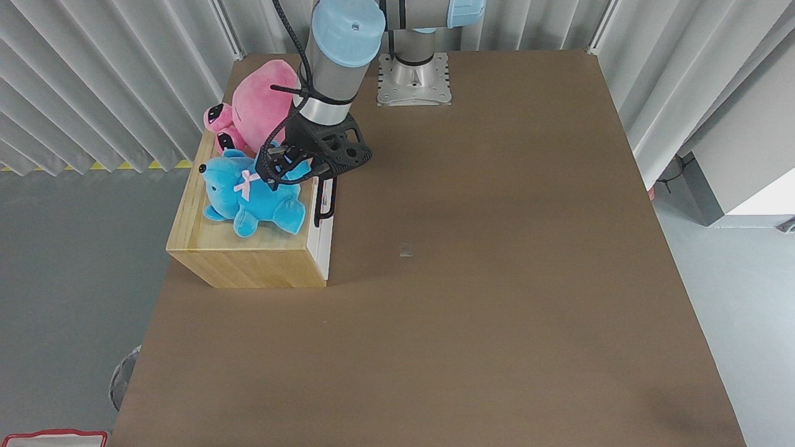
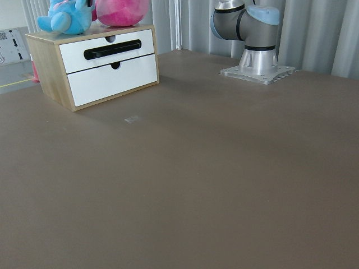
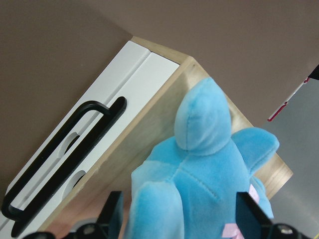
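A blue plush toy [image 1: 264, 205] with a pink bow rests on top of a wooden cabinet [image 1: 246, 264] with white drawers and black handle, seen also in the left view [image 2: 106, 78]. My gripper is over the toy's upper part, at the cabinet's right side. In the wrist view the toy [image 3: 199, 184] lies between the two black fingertips, which stand well apart; whether they grip it is unclear. A pink plush toy [image 1: 264, 100] sits behind the blue one.
The brown table [image 1: 522, 283] is clear to the right and front of the cabinet. The floor drops away beyond its left edge. The robot's base [image 1: 413, 85] stands at the back.
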